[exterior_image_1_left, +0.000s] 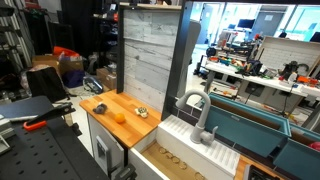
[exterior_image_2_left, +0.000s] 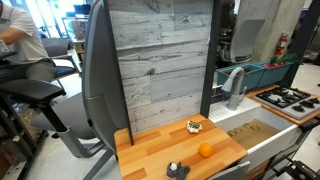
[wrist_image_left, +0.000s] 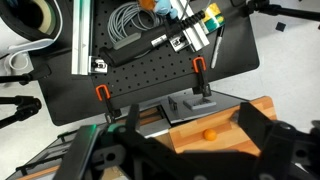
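In the wrist view my gripper stands open, its dark fingers wide apart and nothing visible between them. Beyond it lies the wooden counter (wrist_image_left: 180, 137) with a round orange object (wrist_image_left: 209, 134) on it. Both exterior views show that orange object (exterior_image_1_left: 119, 118) near the counter's front edge; in the second view the orange thing (exterior_image_2_left: 206, 150) sits in front of a small pale item (exterior_image_2_left: 193, 126). A small grey plush toy (exterior_image_2_left: 177, 170) rests at the counter's near end. Neither exterior view shows the gripper.
An open drawer (exterior_image_1_left: 147, 152) juts out below the sink area, beside a pale faucet (exterior_image_1_left: 205, 115). Behind the counter rises a grey plank panel (exterior_image_1_left: 150, 68). Under my arm, a black perforated table (wrist_image_left: 150, 75) carries coiled cable (wrist_image_left: 128, 20) and tools.
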